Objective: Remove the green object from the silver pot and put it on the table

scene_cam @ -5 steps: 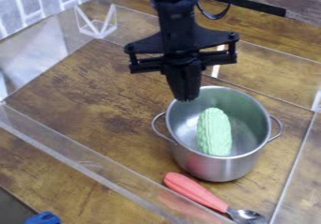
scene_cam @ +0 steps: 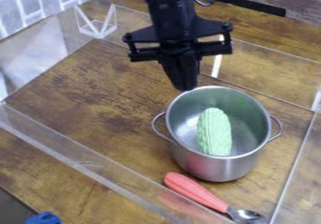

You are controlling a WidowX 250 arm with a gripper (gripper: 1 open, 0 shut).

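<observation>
The green object (scene_cam: 215,132), pale and ridged like a corn cob, lies inside the silver pot (scene_cam: 201,159), leaning along its inner wall. Two thin handles stick out from the pot's sides. Above the pot's far left rim hangs my black gripper (scene_cam: 186,81), pointing down and apart from the green object. Its fingertips are dark and seen nearly end on, so whether a gap lies between them does not show. Nothing green is at the fingers.
A spoon with a red handle (scene_cam: 194,191) lies just in front of the pot. The wooden table (scene_cam: 88,97) is bare to the left. Clear plastic edging crosses the front left, with a blue item (scene_cam: 43,217) beyond it at the corner.
My gripper moved a little toward the far side. The pot, the green object and the spoon have stayed where they were.
</observation>
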